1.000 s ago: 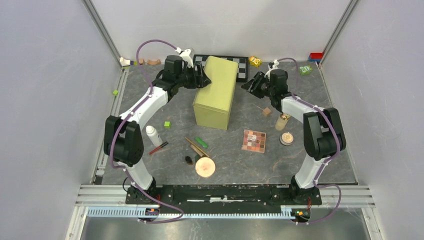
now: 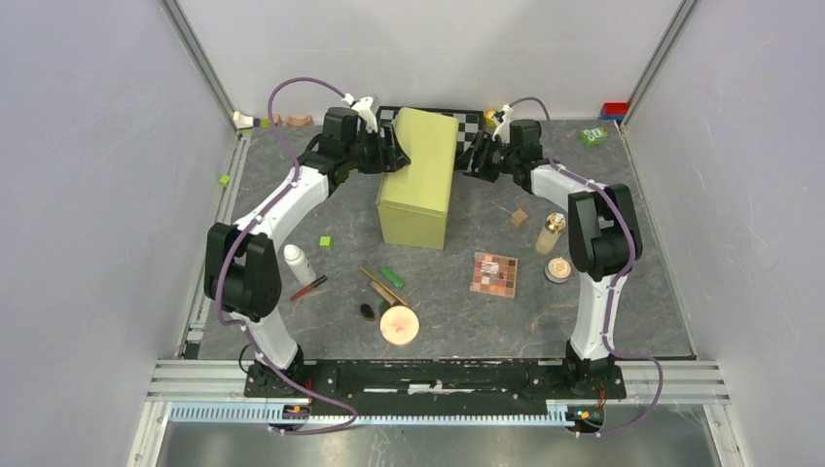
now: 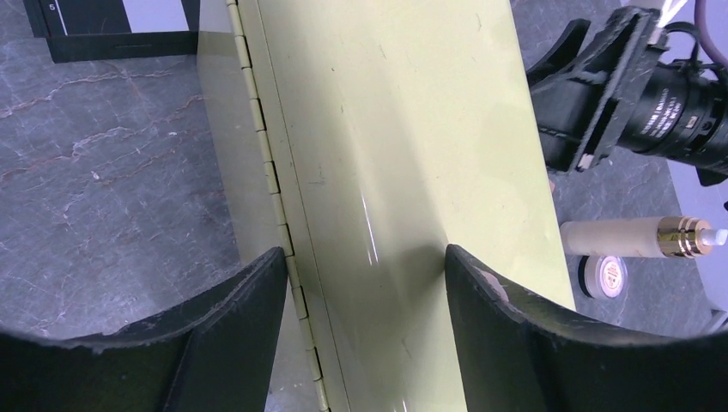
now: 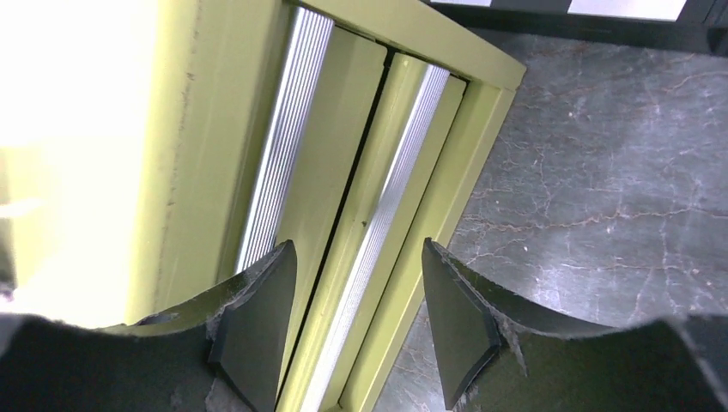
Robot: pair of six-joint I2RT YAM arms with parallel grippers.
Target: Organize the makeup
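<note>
A pale yellow-green box stands at the middle back. My left gripper is over its left top edge, part open, fingers at the hinged edge and the lid in the left wrist view; whether it grips is unclear. My right gripper stands open at the box's right side, facing metal-striped drawer fronts, with nothing visible between its fingers. Makeup lies around: a palette, a bottle, a small jar, a white bottle, pencils and a round pad.
A checkered board lies behind the box against the back wall. A wooden cube, a green cube and several brushes lie around the box. The front right of the table is fairly clear.
My right arm has swung left to the box's side. The box has turned or shifted very slightly. The left arm is almost still.
</note>
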